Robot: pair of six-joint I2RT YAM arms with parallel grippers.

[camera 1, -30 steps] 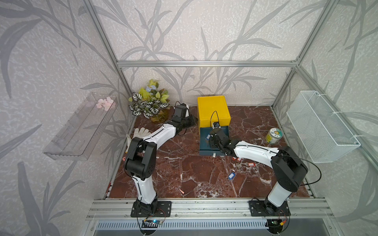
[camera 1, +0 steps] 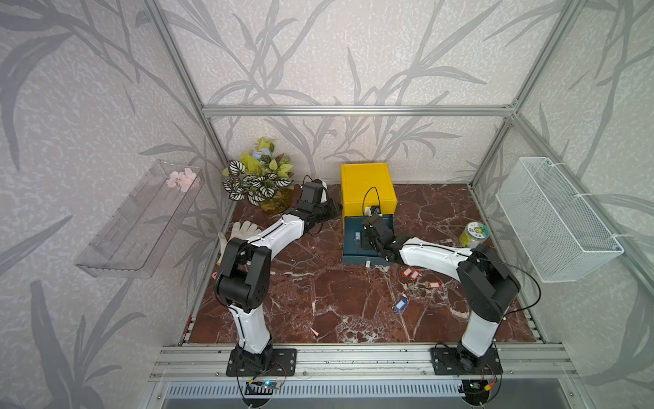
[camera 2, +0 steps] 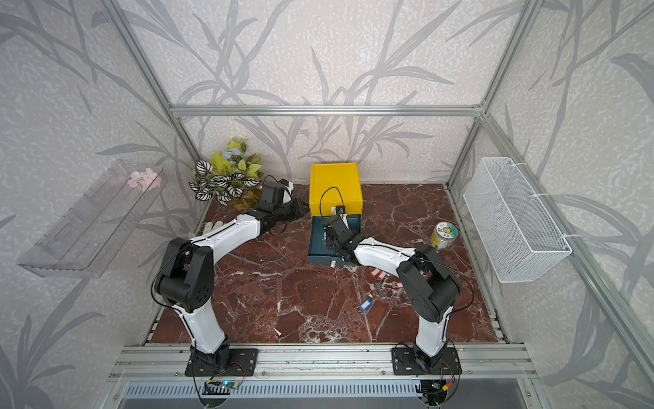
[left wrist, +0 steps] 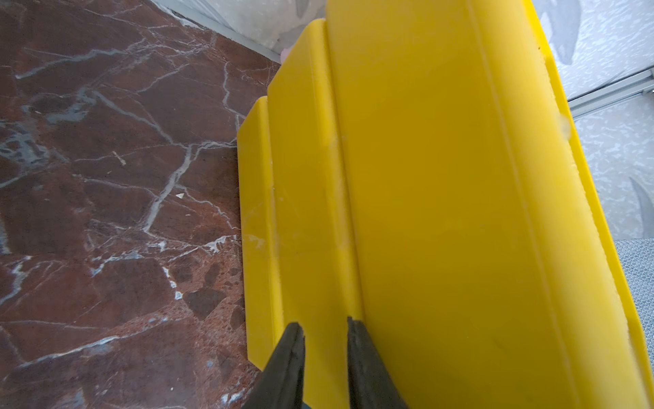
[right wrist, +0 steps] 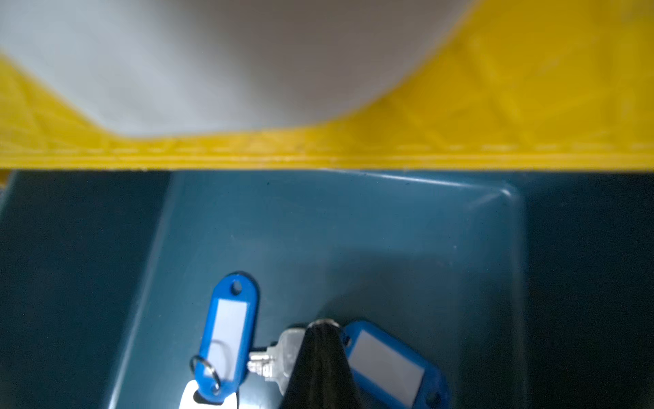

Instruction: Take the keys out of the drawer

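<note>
The yellow box [camera 1: 366, 178] stands at the back with its blue drawer [camera 1: 351, 253] pulled out toward the front. In the right wrist view keys [right wrist: 282, 358] with blue tags [right wrist: 386, 368] lie on the drawer floor. My right gripper reaches down into the drawer over the keys, its fingers shut together; whether they touch the keys is unclear. My left gripper is beside the left side of the yellow box, its fingertips a little apart, with no held object visible.
A plant [camera 1: 259, 170] and glove [camera 1: 242, 230] are at the left, a tin [camera 1: 474, 233] at the right. Loose tags [camera 1: 400, 304] lie in front of the drawer. Baskets hang on both side walls. The front middle of the table is fairly clear.
The right arm has shifted slightly left and back over the drawer. The yellow box and drawer have moved slightly toward the back. The left arm looks unchanged.
</note>
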